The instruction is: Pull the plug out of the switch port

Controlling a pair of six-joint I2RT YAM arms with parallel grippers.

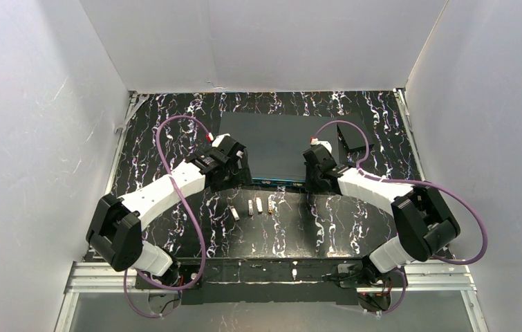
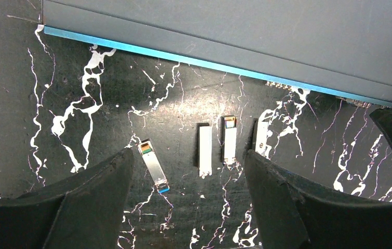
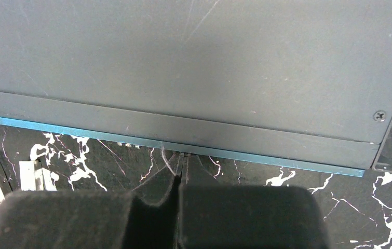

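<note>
A wide dark grey switch [image 1: 275, 142] with a blue front edge [image 3: 297, 163] lies flat on the table. My right gripper is shut at that front edge, fingertips together just under the blue strip. A thin pale strand [image 3: 166, 160] shows beside its tips; no plug is visible between them. My left gripper stands open before the left part of the switch, its fingers apart with nothing held. Bare metal contacts [image 2: 282, 85] show along the front edge. A plug seated in a port cannot be made out, as the ports are hidden below the edge.
Several loose metal modules lie on the black marbled table before the switch, among them a blue-tipped one [image 2: 153, 167] and a plain one [image 2: 204, 150]. A dark flat object [image 1: 355, 137] sits at the switch's back right. The front right tabletop is clear.
</note>
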